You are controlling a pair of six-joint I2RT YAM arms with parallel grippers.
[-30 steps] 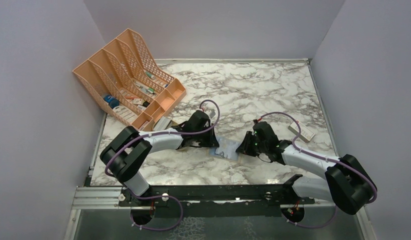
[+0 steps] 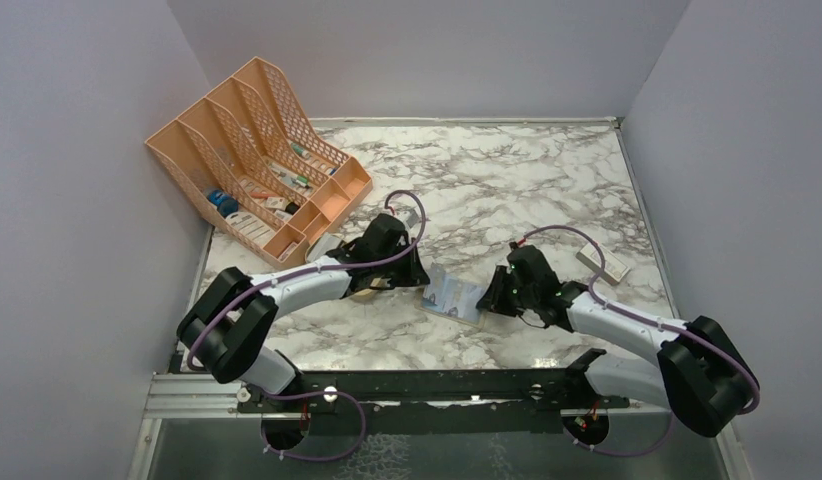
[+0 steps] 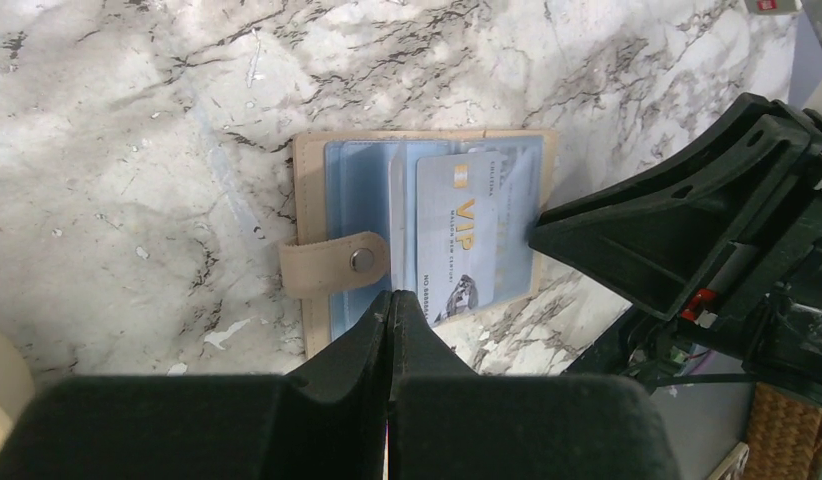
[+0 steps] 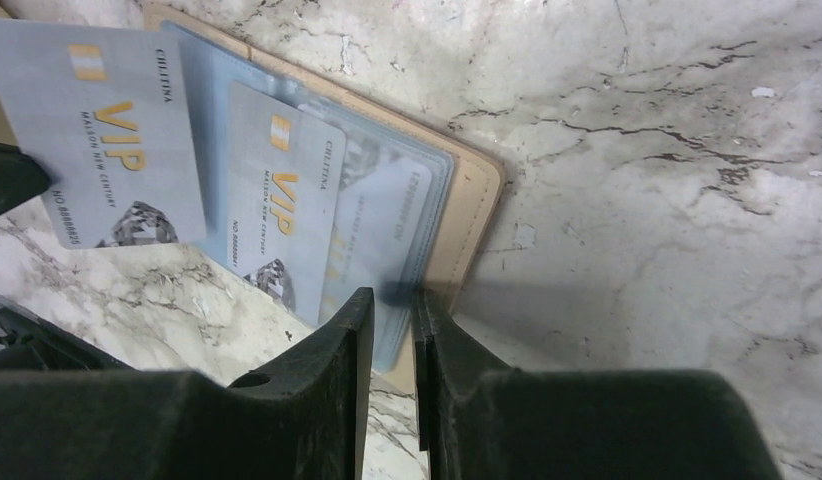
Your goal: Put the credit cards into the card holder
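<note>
The tan card holder (image 2: 453,319) lies open on the marble table, its blue pages visible. In the right wrist view, my left fingertip (image 4: 12,180) shows at a grey VIP card (image 4: 117,150) raised over the page. That card appears edge-on in the left wrist view, where my left gripper is shut on it. Another VIP card (image 4: 285,195) rests on the holder, beside a paler one (image 4: 392,215) under the clear pocket. At the holder's right edge, my right gripper has its fingers a little apart, with no card between them.
An orange divided rack (image 2: 332,195) with several tubes and bottles stands at the back left. A small white box (image 2: 603,265) lies behind the right arm. The back middle of the table is clear. Both grippers are close together over the holder.
My left gripper has moved left, away from the holder's middle, and more of the card at its fingers shows. The holder and my right gripper have shifted slightly right.
</note>
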